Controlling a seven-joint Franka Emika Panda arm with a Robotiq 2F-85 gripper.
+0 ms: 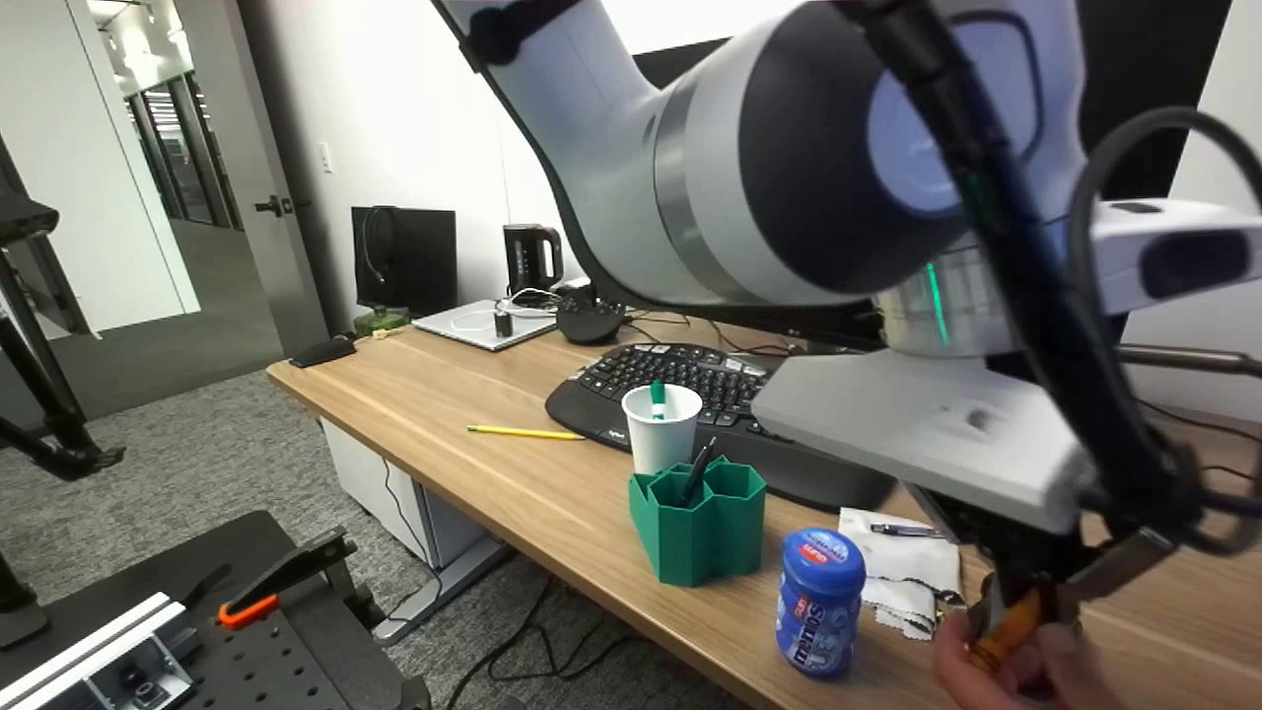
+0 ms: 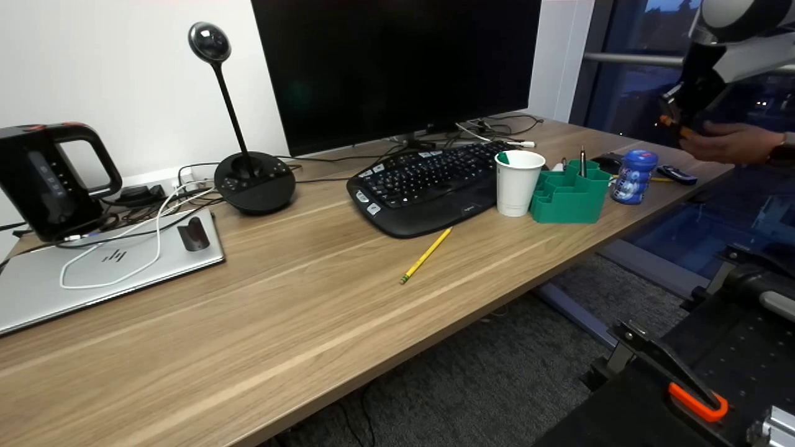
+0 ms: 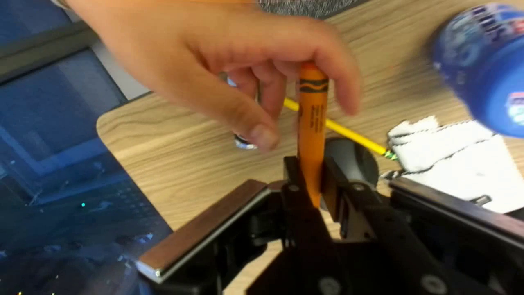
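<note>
An orange crayon [image 3: 312, 115] stands lengthwise between the narrow fingers of my gripper, which is shut on it in the wrist view. A person's hand [image 3: 216, 54] reaches in and its fingers curl around the crayon's far end. In exterior view 1 the gripper [image 1: 1026, 586] is at the lower right, with the crayon [image 1: 1012, 629] tilted between it and the hand [image 1: 1077, 669]. Exterior view 2 has the gripper [image 2: 674, 112] above the desk's far right end, the hand [image 2: 734, 143] beside it.
A blue gum jar [image 1: 818, 603], green pen holder [image 1: 704, 521] and white cup [image 2: 517, 182] stand on the desk. A white cloth [image 3: 459, 157], mouse [image 3: 351, 159] and yellow pencil [image 3: 356, 137] lie below the gripper. Another pencil [image 2: 426, 256] lies in front of the keyboard [image 2: 425, 190].
</note>
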